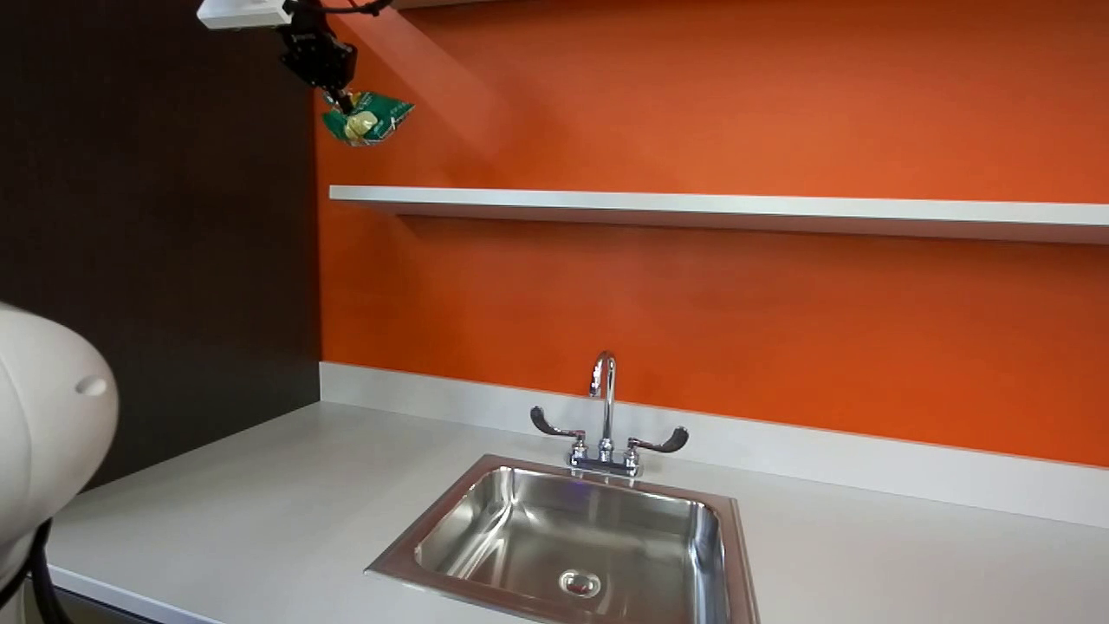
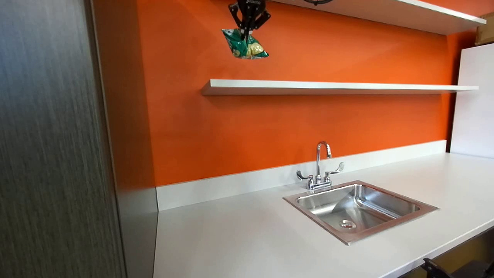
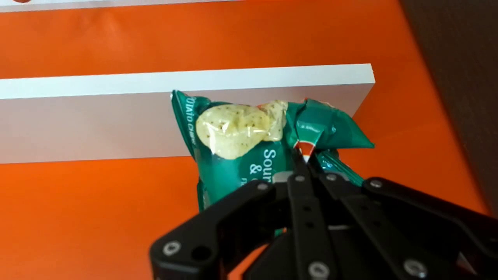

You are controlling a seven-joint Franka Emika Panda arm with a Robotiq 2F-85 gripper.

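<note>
A green chip bag (image 1: 376, 116) with a picture of pale chips hangs high at the upper left in exterior view 1. In the wrist view the bag (image 3: 261, 154) is pinched and crumpled where the fingers (image 3: 298, 163) close on it. My gripper (image 2: 244, 37) is shut on the bag and points downward. Exterior view 2 has the bag (image 2: 236, 45) above the left end of the white shelf (image 2: 324, 83), with a gap between them in the picture. How far the bag is from the shelf in depth cannot be told.
The white shelf (image 1: 624, 198) is bare along its visible length. A second shelf (image 2: 393, 14) runs higher up. Beneath are a grey counter (image 2: 222, 241), a steel sink (image 2: 315, 216) and a faucet (image 2: 318, 162). A dark panel (image 1: 156, 208) stands on the left.
</note>
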